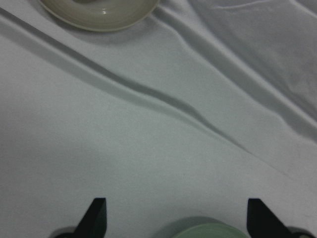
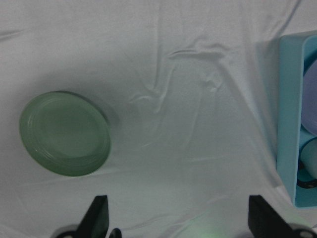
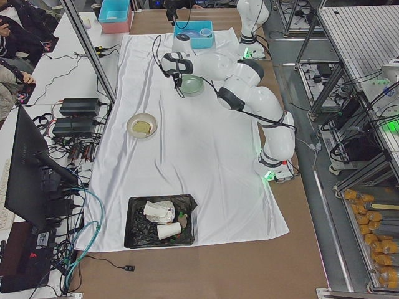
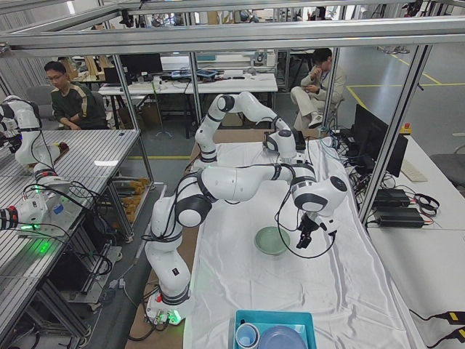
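A green plate [image 2: 65, 133] lies on the white cloth; it also shows in the camera right view [image 4: 270, 241]. A beige plate [image 3: 141, 126] with a yellowish item on it sits further along the cloth, its rim in the left wrist view [image 1: 99, 22]. My left gripper hangs above the cloth just past the green plate, open and empty. My right gripper is open over the cloth, with the green plate ahead to its left and nothing between its fingers.
A blue bin [image 2: 290, 119] holding a purple plate and cups is beside the green plate. A black bin [image 3: 132, 224] with crumpled items and a white cup stands at the opposite end. The cloth between is mostly clear.
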